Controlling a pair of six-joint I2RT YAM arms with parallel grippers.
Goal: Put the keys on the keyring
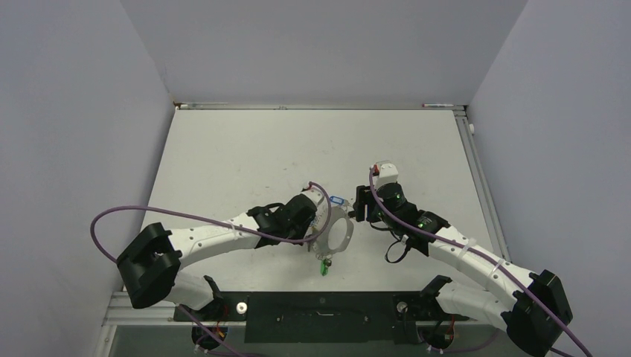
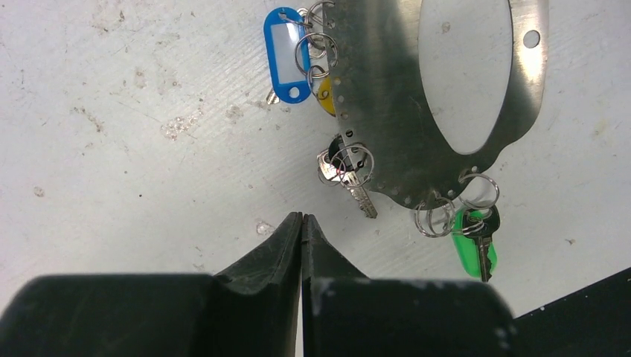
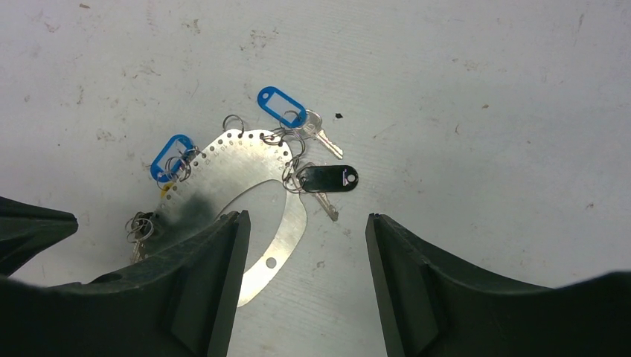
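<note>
In the left wrist view a metal keyring plate (image 2: 379,111) with holes along its edge lies flat on the table. My left gripper is shut with nothing between its fingertips, apart from the plate. A silver key (image 2: 362,199) lies at the plate's lower left edge, with rings and a mostly hidden black tag by it. A dark key lies over a green tag (image 2: 469,256) at the plate's bottom, beside several rings. My right gripper stands open and empty over the plate. A black tag (image 3: 327,178) with a key (image 3: 326,205) lies at the plate's edge.
A blue tag (image 2: 284,59) and part of a yellow tag (image 2: 326,97) sit along the plate's left edge. Another blue tag (image 3: 281,106) lies at its far end with a key (image 3: 327,143). The white table (image 1: 245,149) behind is clear.
</note>
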